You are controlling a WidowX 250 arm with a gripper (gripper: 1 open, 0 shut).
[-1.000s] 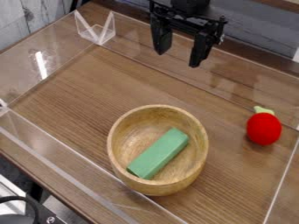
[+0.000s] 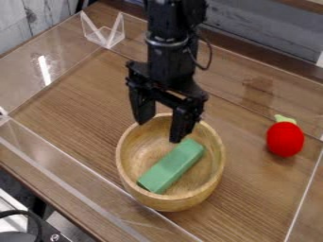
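Note:
My black gripper (image 2: 164,106) hangs open over the back part of a round wooden bowl (image 2: 135,170), its fingers pointing down at the bowl's rear rim, with nothing seen held. A green rectangular block (image 2: 172,165) lies diagonally in the bowl, in front of the gripper.
A red tomato-like object (image 2: 285,138) with a pale green top rests on the right. A clear plastic item (image 2: 106,30) is at the back left. The wooden table (image 2: 57,85) is clear on the left; a dark cable shows at the bottom left.
My gripper has come forward and down from the back of the table to the bowl. The bowl, block and red object have not moved.

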